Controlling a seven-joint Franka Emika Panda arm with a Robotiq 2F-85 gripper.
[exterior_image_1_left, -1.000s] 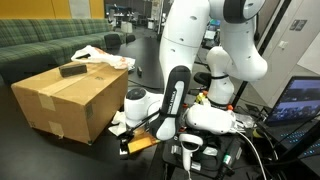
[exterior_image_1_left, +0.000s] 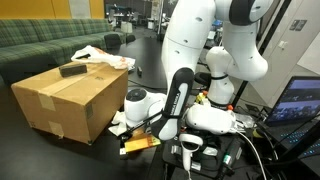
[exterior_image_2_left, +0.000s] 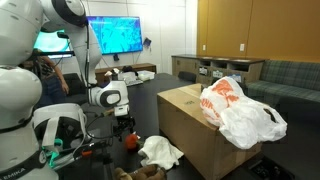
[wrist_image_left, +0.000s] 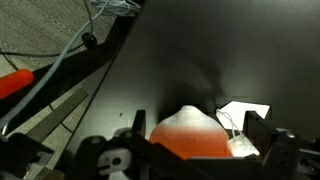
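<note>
My gripper is open over the dark table, its fingers (wrist_image_left: 138, 124) on either side of an orange-red object with a pale top (wrist_image_left: 190, 135). Whether they touch it cannot be told. In exterior view 1 the orange object (exterior_image_1_left: 141, 143) lies near the table edge, partly behind my gripper (exterior_image_1_left: 135, 143). From exterior view 2 it appears as a small red-orange shape (exterior_image_2_left: 132, 142) just below my gripper (exterior_image_2_left: 123, 126).
A cardboard box (exterior_image_1_left: 75, 105) stands beside the arm, with a white-and-red plastic bag (exterior_image_2_left: 240, 110) on top. A white cloth (exterior_image_2_left: 160, 152) and a brown item (exterior_image_2_left: 140, 174) lie nearby. Cables (wrist_image_left: 80, 35) run past the table edge.
The arm has shifted slightly to the right in exterior view 1, with the gripper staying close to the orange object. The box and the orange object look unmoved.
</note>
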